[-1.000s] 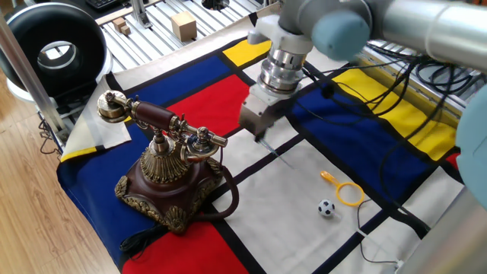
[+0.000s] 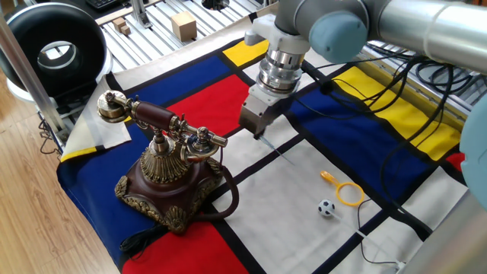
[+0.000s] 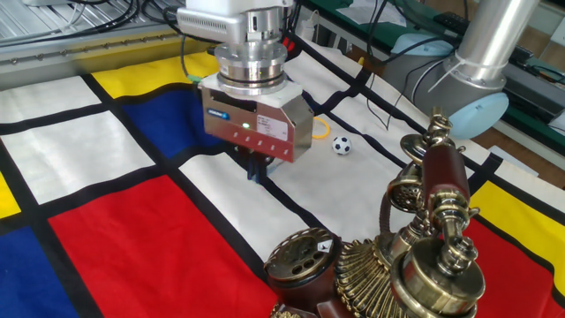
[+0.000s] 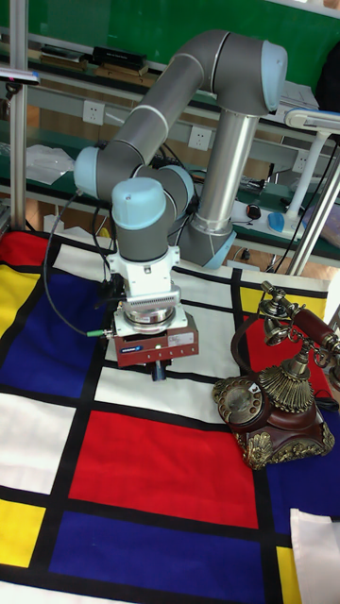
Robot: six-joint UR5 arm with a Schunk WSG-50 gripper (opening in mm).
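My gripper (image 2: 260, 135) hangs above the patterned cloth, to the right of the telephone in exterior view 1. It appears shut on a thin pale rod (image 2: 278, 151), which slants down from the fingertips toward the white area. In exterior view 2 the dark fingers (image 3: 256, 166) are close together below the red and silver housing; the rod is not clear there. A small black-and-white ball (image 2: 326, 208) rests on the white cloth, apart from the gripper. Beside it lies a yellow ring with a handle (image 2: 350, 194). Exterior view 3 shows neither ball nor ring clearly.
An ornate brown-and-brass telephone (image 2: 163, 179) stands close to the gripper. Black cables (image 2: 403, 114) loop at the right side. A wooden block (image 2: 183, 27) sits off the cloth at the back. Open cloth lies in front of the gripper in exterior view 3.
Telephone, ball and ring look unmoved.
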